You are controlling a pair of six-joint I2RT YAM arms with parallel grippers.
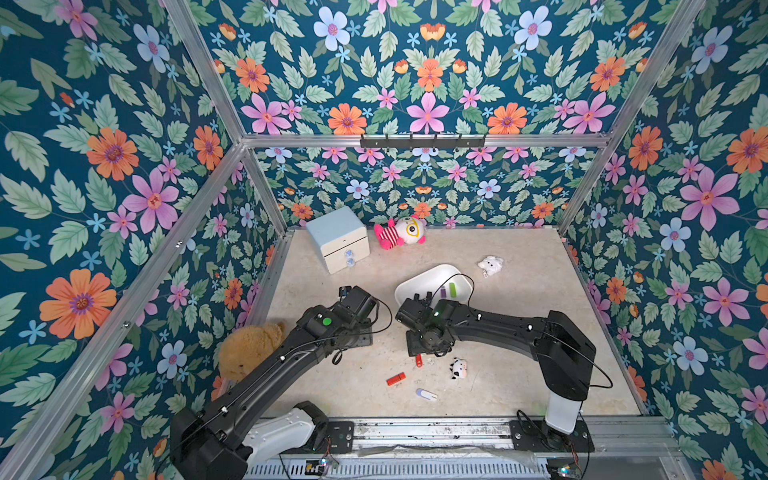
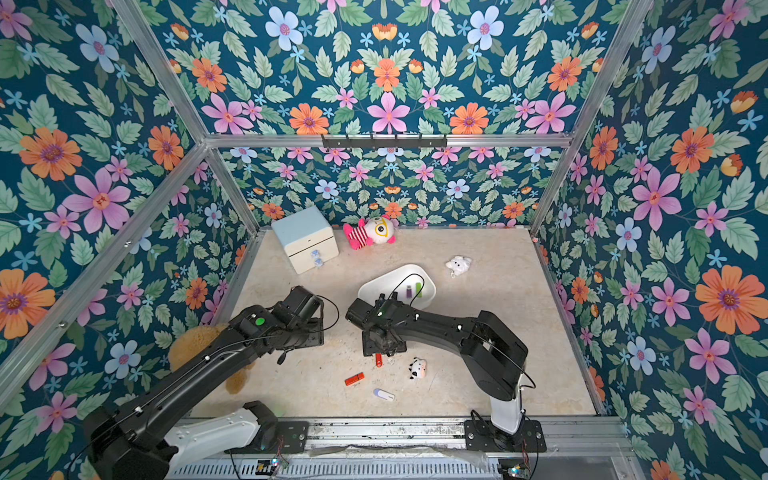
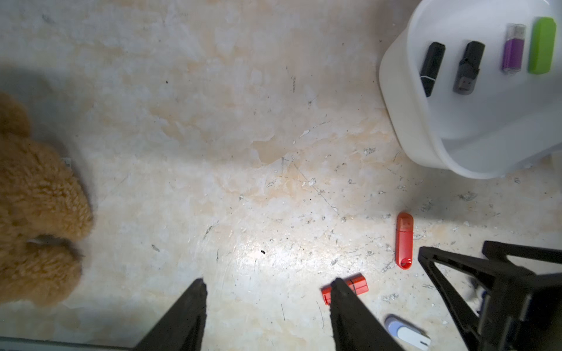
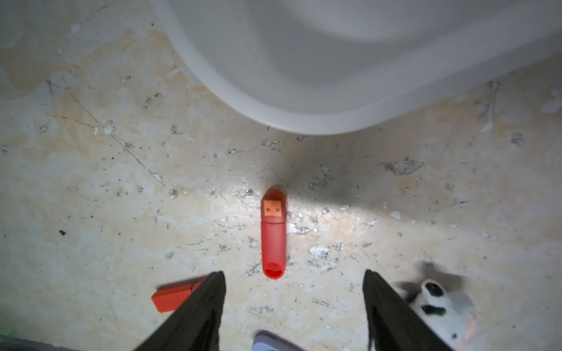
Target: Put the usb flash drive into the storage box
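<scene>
A red flash drive (image 4: 273,234) lies on the table just in front of the white storage box (image 4: 327,117). Another red drive (image 3: 351,285) and a blue-and-white drive (image 3: 408,332) lie closer to the front. Inside the box rest a black drive (image 3: 432,65), a dark grey drive (image 3: 469,67), a purple drive (image 3: 513,49) and a green drive (image 3: 542,45). My right gripper is open above the table, the first red drive showing in the gap between its fingers. Left of the drives, my left gripper is open over bare table.
A brown teddy bear (image 3: 38,204) sits at the left edge. A blue-and-white drawer box (image 1: 337,238) and a pink plush (image 1: 401,232) stand at the back. A cow figure (image 1: 457,368) is near the right gripper; a white figure (image 1: 490,265) lies farther back.
</scene>
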